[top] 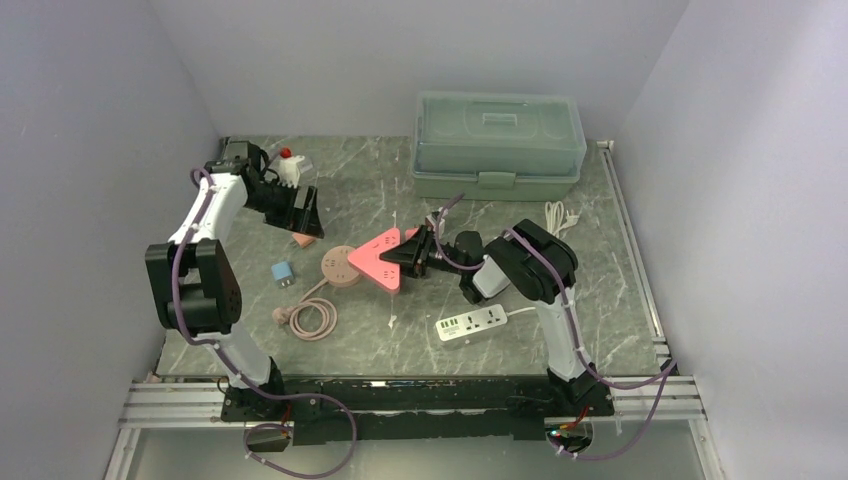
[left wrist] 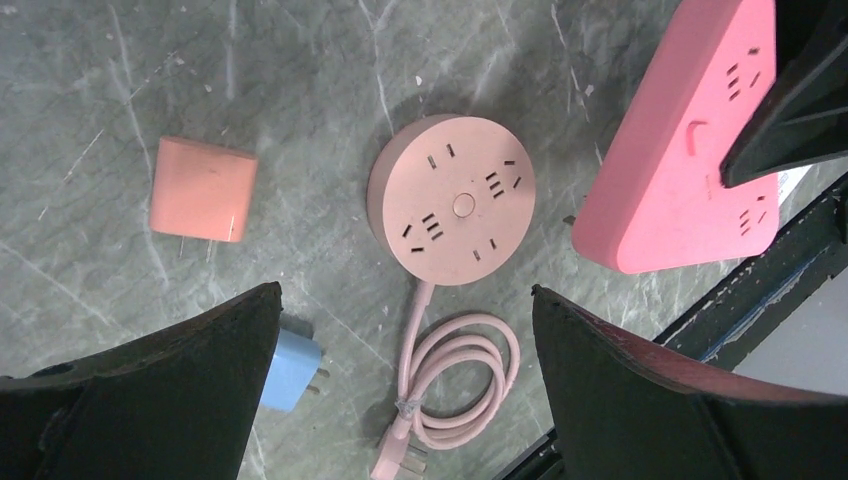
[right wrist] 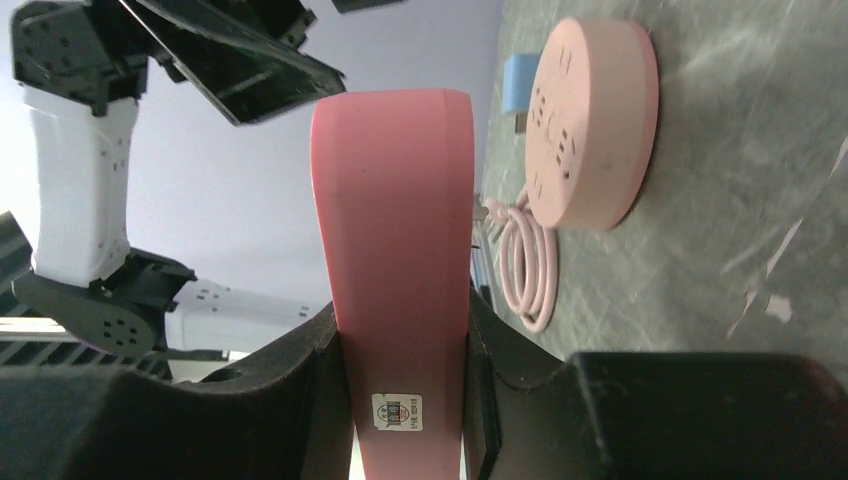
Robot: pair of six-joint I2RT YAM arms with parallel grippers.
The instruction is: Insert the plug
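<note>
My right gripper (top: 398,258) is shut on a pink triangular power strip (top: 376,262), held up off the table with its sockets facing upward. In the right wrist view, the strip's narrow edge (right wrist: 395,230) rises between the fingers. My left gripper is open above the table, nothing between its fingers. Below it lie an orange plug adapter (left wrist: 203,189), a blue plug adapter (left wrist: 290,370) with its prongs out to one side, and a round pink socket block (left wrist: 465,200). The block's coiled cord ends in a plug (left wrist: 391,455).
A white power strip (top: 472,323) lies at the front, right of centre. Behind stands a green lidded box (top: 498,150), with a coiled white cord (top: 557,217) at its right. Open table surface (top: 365,190) lies behind the pink strip.
</note>
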